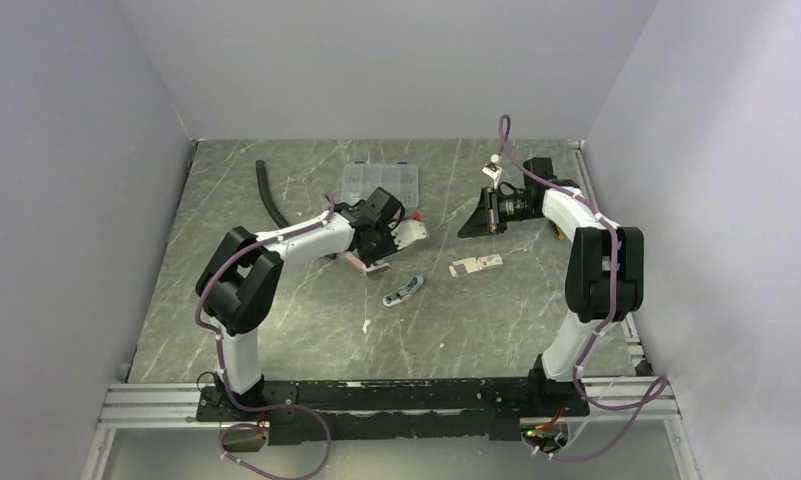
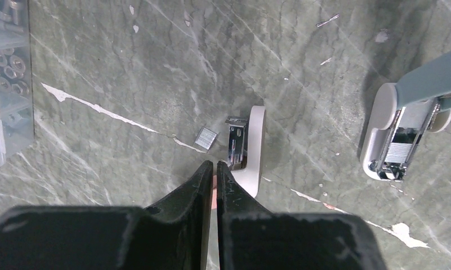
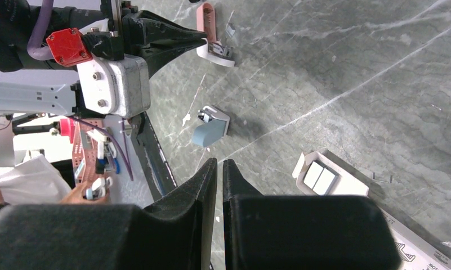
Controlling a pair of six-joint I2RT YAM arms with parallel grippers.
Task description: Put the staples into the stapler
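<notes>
A pink and white stapler (image 2: 255, 140) lies open on the table, its metal magazine (image 2: 237, 140) facing left in the left wrist view. Close by its magazine rests a short staple block (image 2: 206, 138). My left gripper is shut at the stapler's pink part, some pink showing through the narrow gap; whether the fingers pinch it cannot be told. A blue-grey and white stapler (image 2: 428, 76) stands opened farther right, a staple strip (image 2: 398, 152) in its tray. My right gripper hangs over the table, shut, with only floor visible through its slit.
An opened staple box (image 3: 338, 175) with staple blocks lies in front of the right gripper. At the back stands a clear compartment box (image 1: 380, 183) near the left arm. A dark tube (image 1: 268, 195) lies farther left. Loose staples (image 2: 327, 20) dot the table.
</notes>
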